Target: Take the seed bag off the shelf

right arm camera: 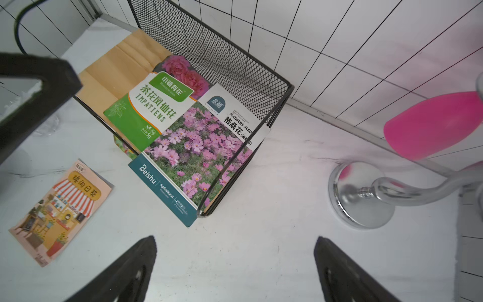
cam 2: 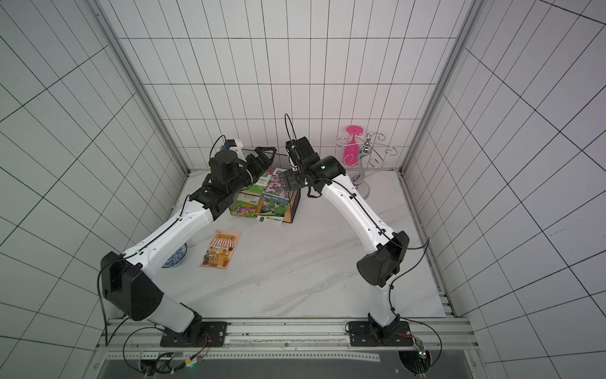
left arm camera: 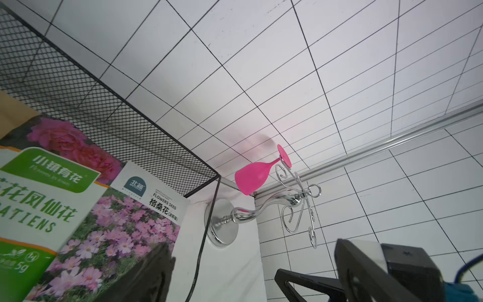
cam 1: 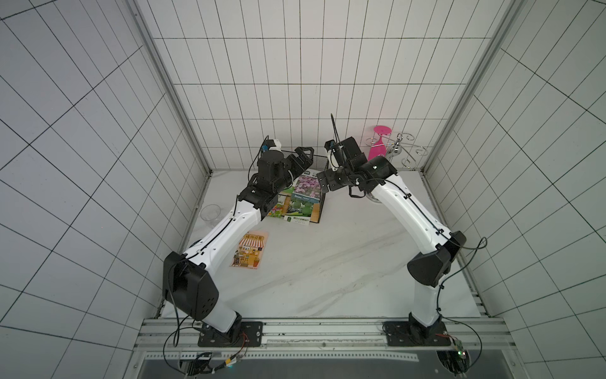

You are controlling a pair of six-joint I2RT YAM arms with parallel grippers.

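Observation:
Seed bags (right arm camera: 186,151) with flower pictures, among them a green-and-white Impatiens packet (right arm camera: 146,105), lie in a black wire mesh shelf (right arm camera: 246,65) at the back centre. My left gripper (cam 2: 265,161) is raised over the shelf's left half, open, with nothing between its fingers. My right gripper (cam 2: 287,180) is also raised, open and empty, near the shelf's right part; in the right wrist view the bags lie below and beyond its fingers.
An orange packet (cam 2: 219,249) lies flat on the table at front left, near a blue-patterned dish (cam 2: 175,255). A chrome stand (right arm camera: 362,201) with one pink glass stands at back right. The centre front of the table is clear.

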